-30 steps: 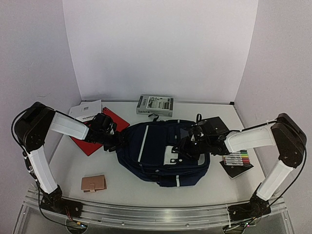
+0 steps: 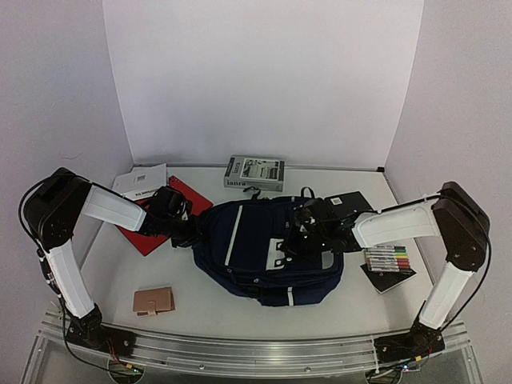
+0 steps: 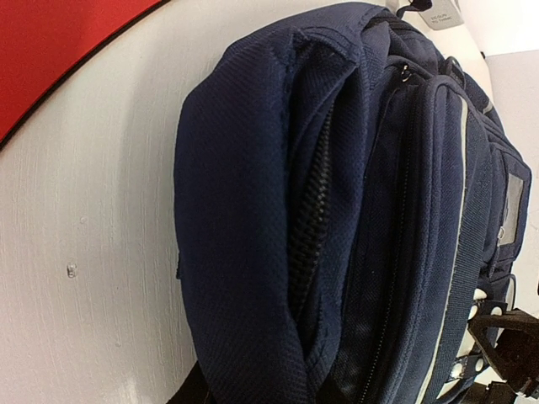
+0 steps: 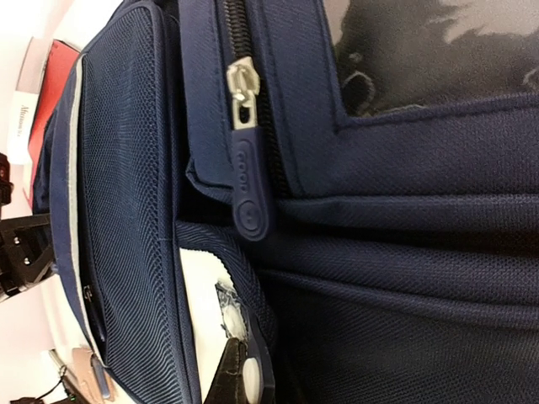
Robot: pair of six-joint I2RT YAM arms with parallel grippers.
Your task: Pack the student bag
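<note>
The navy bag (image 2: pixel 248 240) lies flat mid-table, its front with the pale stripe facing up and a white studded item at my right gripper's fingertips. At the bag's left end is my left gripper (image 2: pixel 196 232). In the left wrist view, bunched navy fabric (image 3: pixel 240 252) runs down between its fingertips, shut on the bag's edge beside a black zip. Over the white studded item sits my right gripper (image 2: pixel 286 250). A dark finger (image 4: pixel 223 374) touches the studded item's edge in the right wrist view; the bottom of the frame hides how its fingers stand. A zip pull (image 4: pixel 247 168) hangs close by.
Left of the bag lie a red folder (image 2: pixel 144 240) and white booklet (image 2: pixel 142 182). Behind is a grey box (image 2: pixel 254 174). To the right are a dark notebook (image 2: pixel 352 202) and colored markers (image 2: pixel 388 260). A brown wallet (image 2: pixel 152 302) lies front left, with clear table around it.
My right gripper has moved a little left over the white studded item. The left arm has stayed put, and the bag has hardly shifted.
</note>
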